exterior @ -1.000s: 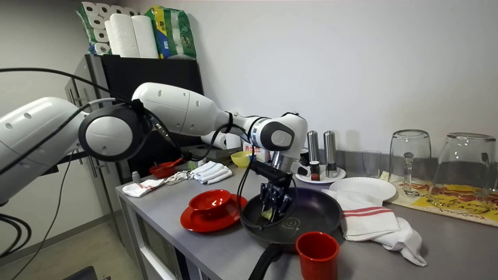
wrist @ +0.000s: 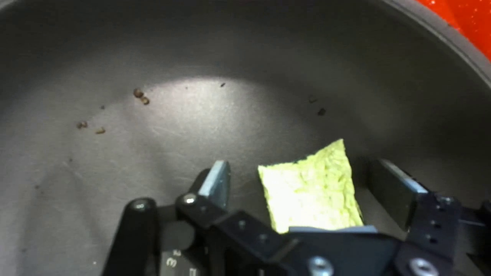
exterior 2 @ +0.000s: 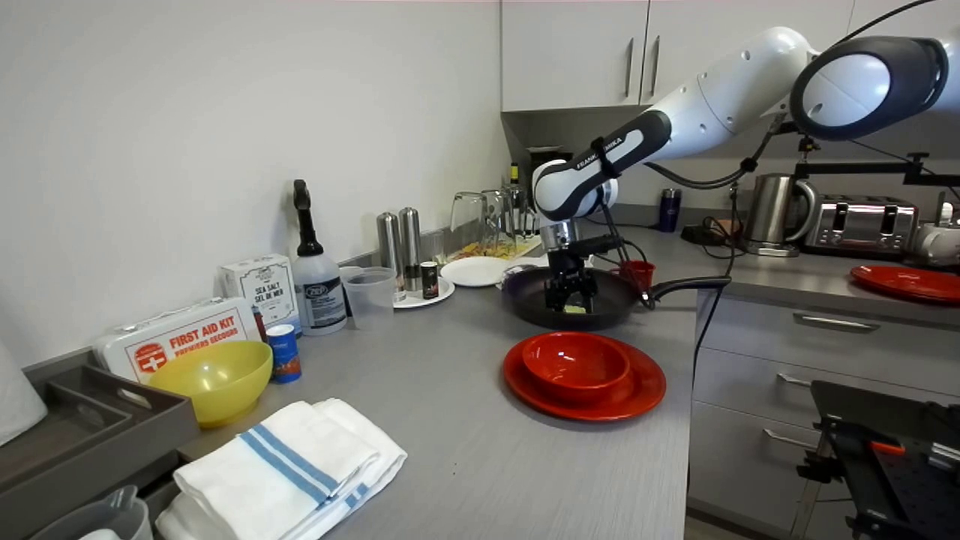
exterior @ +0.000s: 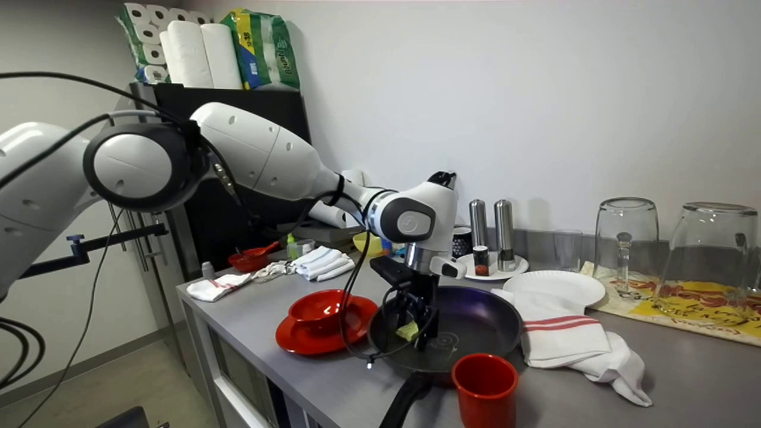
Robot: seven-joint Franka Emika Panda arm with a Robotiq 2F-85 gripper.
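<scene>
A small yellow-green square piece, like sponge or food, lies in the dark frying pan. My gripper is open inside the pan. In the wrist view its fingers stand to the left and right of the piece, with gaps on both sides. Part of the gripper covers the piece's near edge. From exterior view 1, the gripper points down into the pan's left half; exterior view 2 shows the piece low at the fingertips.
A red bowl on a red plate sits left of the pan. A red cup stands by the pan's black handle. To the right lies a white towel. Dark crumbs dot the pan floor.
The arm's elbow has shifted up and left. The gripper hangs more upright and sits slightly lower in the pan, its fingers looking more spread around the piece. The dishes have not moved.
</scene>
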